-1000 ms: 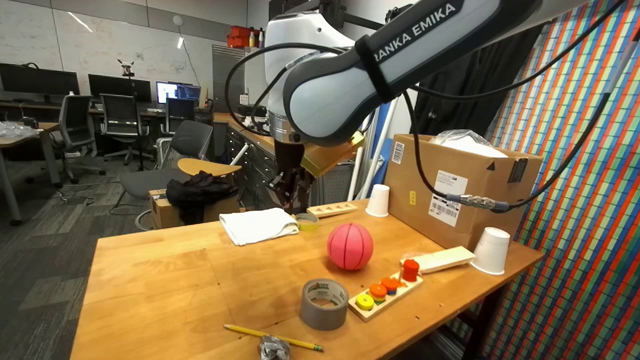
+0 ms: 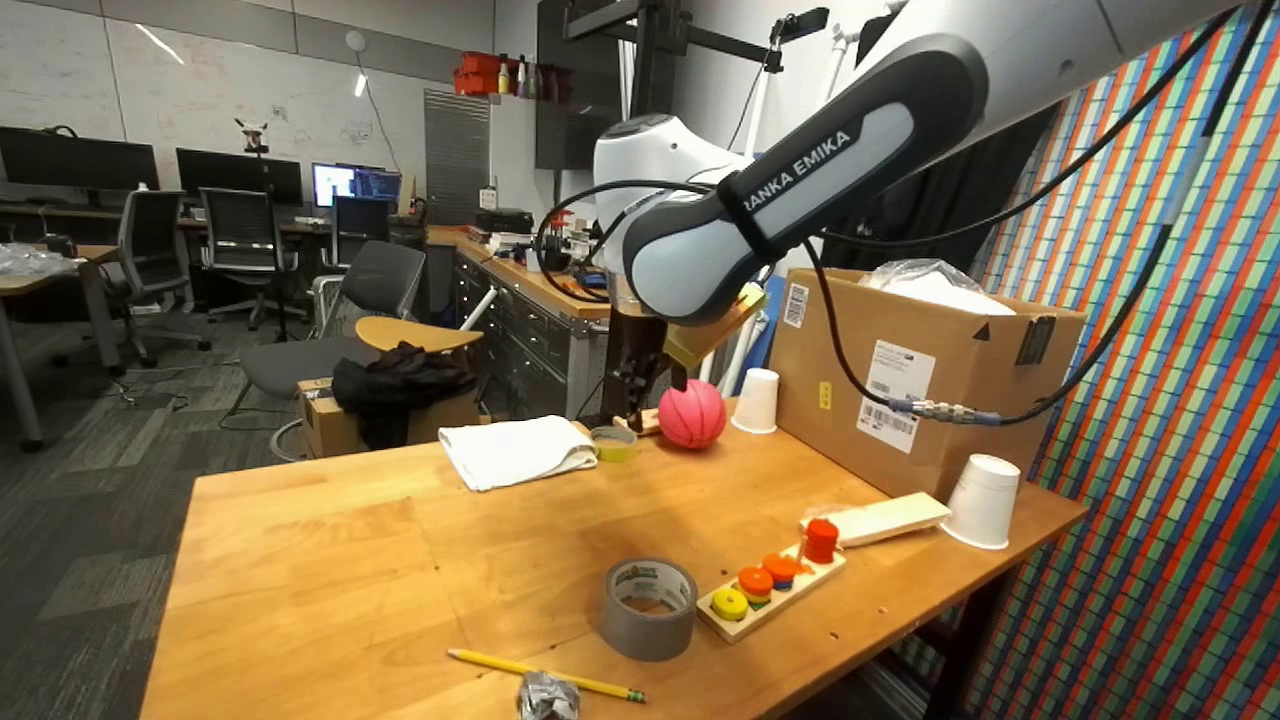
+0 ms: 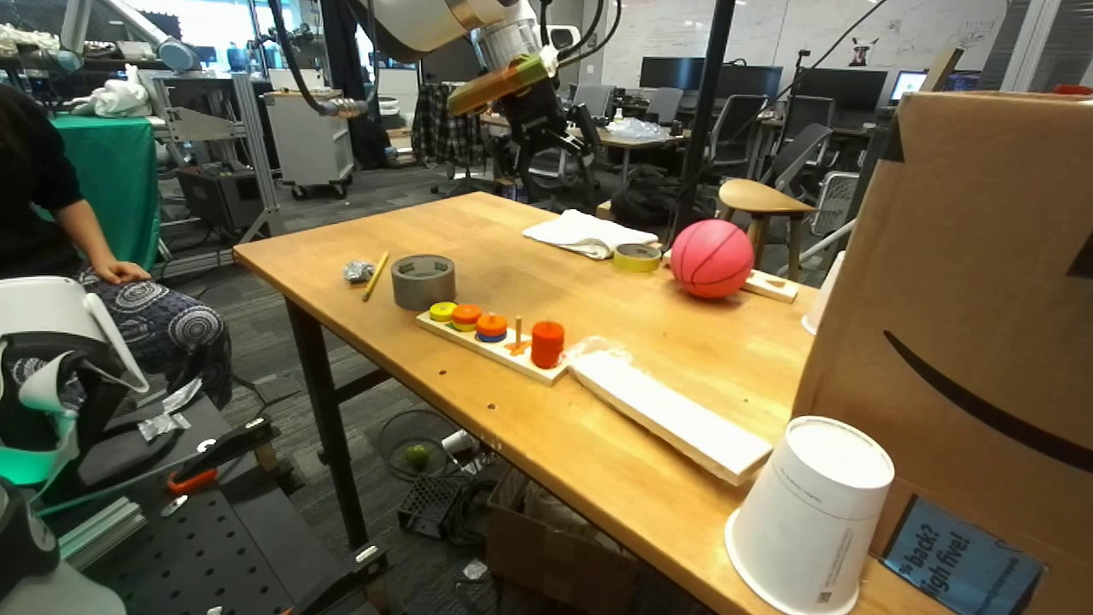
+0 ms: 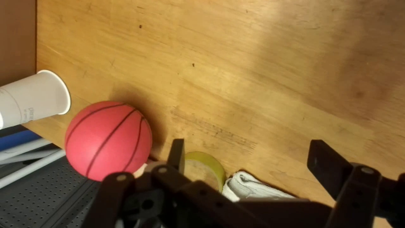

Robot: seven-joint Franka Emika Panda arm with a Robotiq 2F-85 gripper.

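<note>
The pink ball (image 2: 692, 415) with dark seams sits near the table's far edge, close to a white cup (image 2: 756, 401). In the wrist view the ball (image 4: 108, 140) lies left of my gripper, outside its fingers. Those fingers (image 4: 328, 167) stand wide apart, and only tabletop shows between their tips, with a yellow tape roll (image 4: 208, 162) and a white cloth (image 4: 252, 186) lower down. From the second exterior view, my gripper (image 3: 561, 164) hangs above the table's far side, near the ball (image 3: 712, 258).
A cardboard box (image 2: 924, 360) borders the right side. Grey tape (image 2: 649, 610), a pencil (image 2: 546, 674), a ring-stacking board (image 2: 768, 594), a pale plank (image 2: 888, 520) and a second cup (image 2: 985, 502) occupy the near and right table. The left tabletop is clear.
The ball has moved from mid-table to the far edge, partly in front of the wooden slotted block. My arm has shifted rightward in exterior view 1.
</note>
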